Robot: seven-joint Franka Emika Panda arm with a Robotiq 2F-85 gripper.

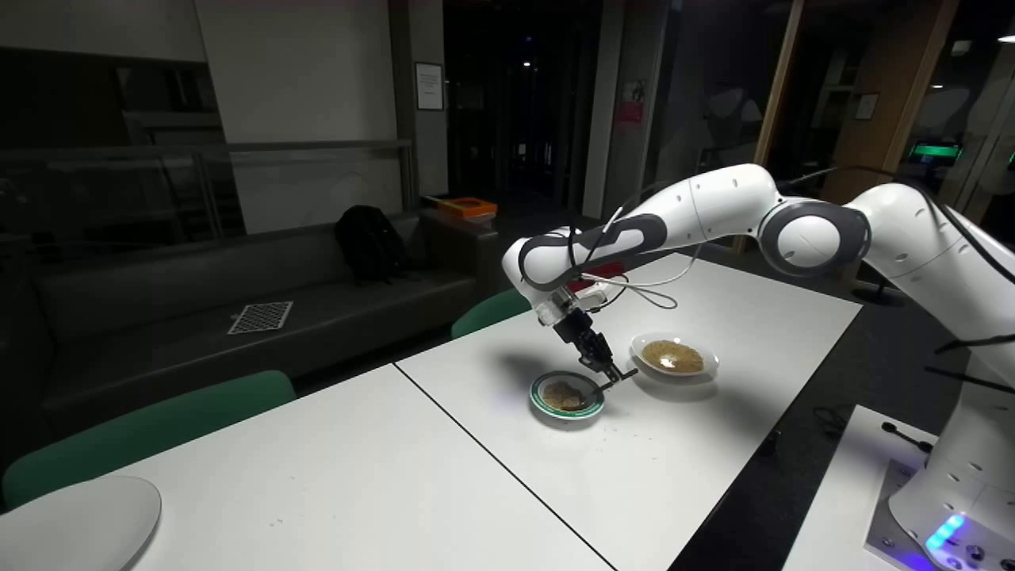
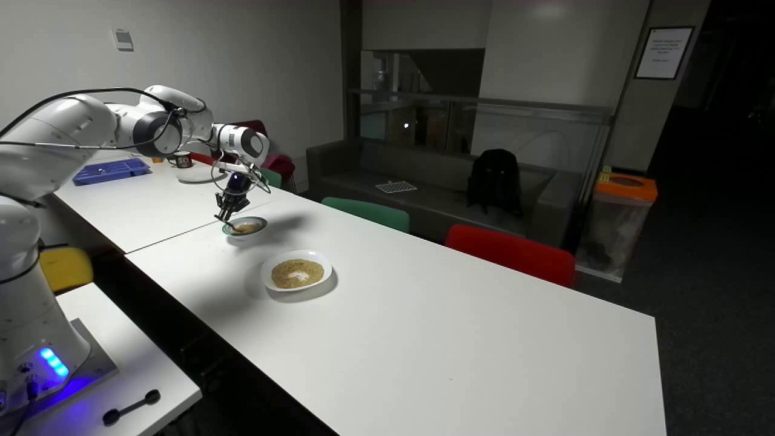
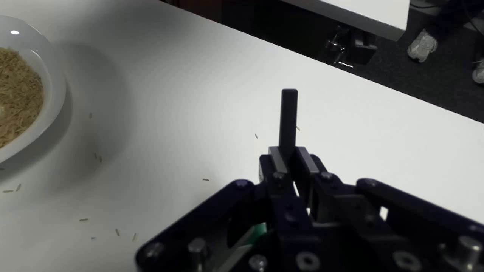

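Note:
My gripper (image 1: 613,373) is shut on the dark handle of a spoon-like utensil (image 3: 288,118), whose end sticks out past the fingertips in the wrist view. Its other end reaches over the small green-rimmed bowl (image 1: 539,404), which has brown grain in it; whether it touches the grain cannot be told. A larger white bowl (image 2: 324,277), also with grain, rests on the table apart from the gripper. In the wrist view this white bowl (image 3: 56,86) shows only in part at the left, and the gripper hides most of the green-rimmed bowl.
Several loose grains lie on the white table (image 3: 181,113). Farther along it are a pale plate (image 2: 200,173), a blue tray (image 2: 112,172) and a dark mug (image 2: 183,160). Much of the tabletop beyond the white bowl is bare.

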